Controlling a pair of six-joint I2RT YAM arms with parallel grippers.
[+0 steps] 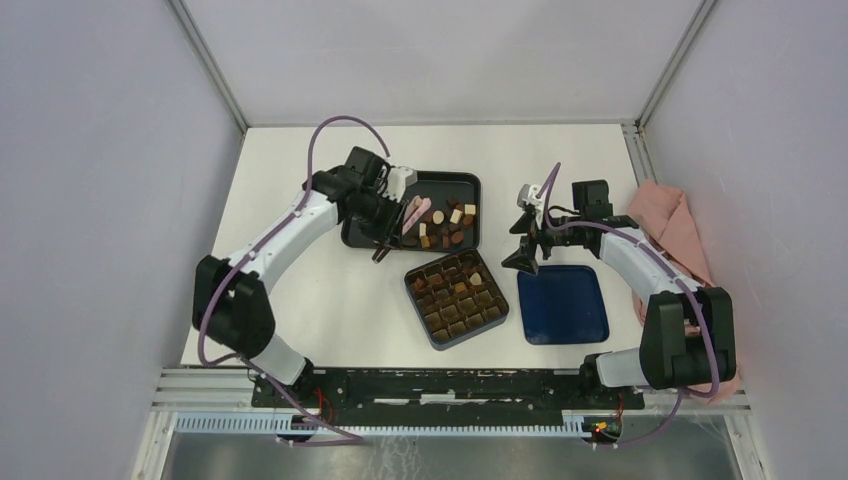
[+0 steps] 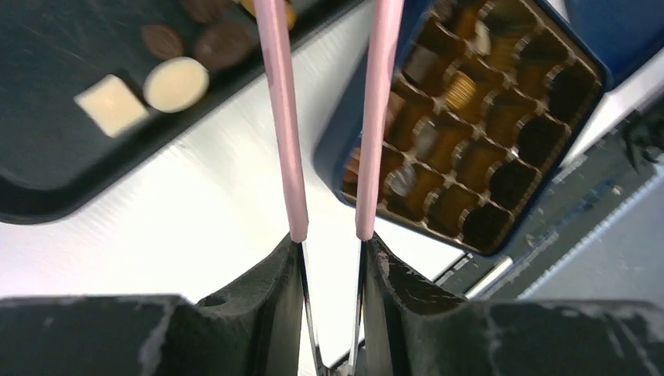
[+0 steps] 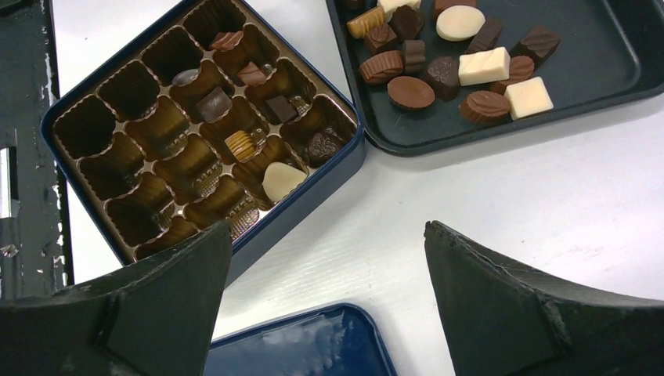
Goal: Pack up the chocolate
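My left gripper (image 1: 400,232) hangs over the front-left of the black chocolate tray (image 3: 587,94). In the left wrist view its black fingers hold a pair of pink tongs, whose arms (image 2: 291,157) stand a little apart with nothing between them. The compartment box (image 1: 456,320) lies in front of the tray, with chocolates in some cells and others empty. Loose brown and cream chocolates (image 3: 487,108) lie in the tray. My right gripper (image 1: 525,255) stands open over the table beside the box, nothing seen between its fingers.
An empty blue tray (image 1: 562,305) lies right of the box. A pink cloth (image 1: 665,215) lies at the right edge. The table's left part is clear.
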